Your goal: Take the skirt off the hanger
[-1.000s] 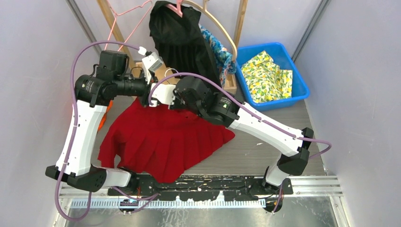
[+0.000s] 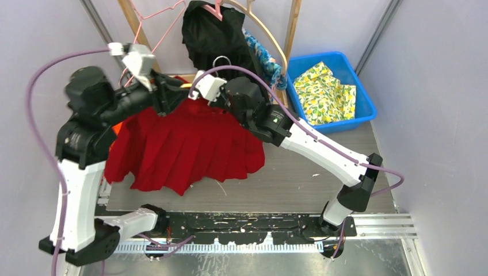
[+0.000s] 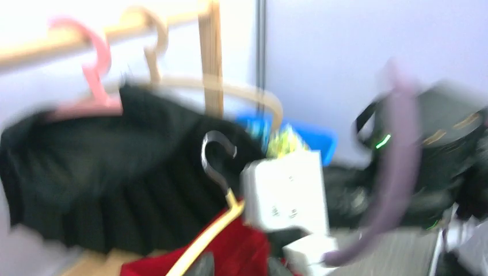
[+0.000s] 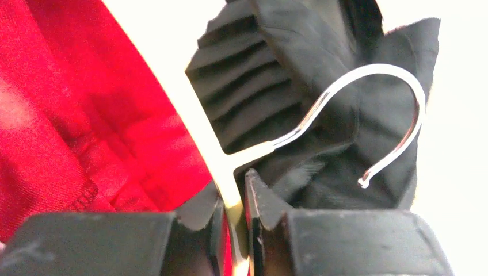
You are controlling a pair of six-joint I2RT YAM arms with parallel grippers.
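Note:
A red pleated skirt [image 2: 190, 152] hangs in the middle of the top view, below the grippers. In the right wrist view, my right gripper is shut on the pale yellow hanger [image 4: 193, 112], just beside the base of its metal hook. Red cloth lies along one side of the hanger bar; how the waistband sits on it is hidden. My left gripper is open, its blurred fingertips just entering the bottom of the left wrist view in front of the red cloth. From above, the left arm's gripper stands left of the right one.
Behind hangs a black garment [image 2: 216, 37] on a rack, with a blue patterned one [image 2: 262, 54] beside it. An empty pink hanger [image 2: 164, 11] is at the upper left. A blue bin [image 2: 359, 115] with yellow patterned cloth stands on the right.
My left arm has swung left and upward in the top view, blurred by motion. The hanger hook has risen and shifted right, while the skirt's hem has moved up and left.

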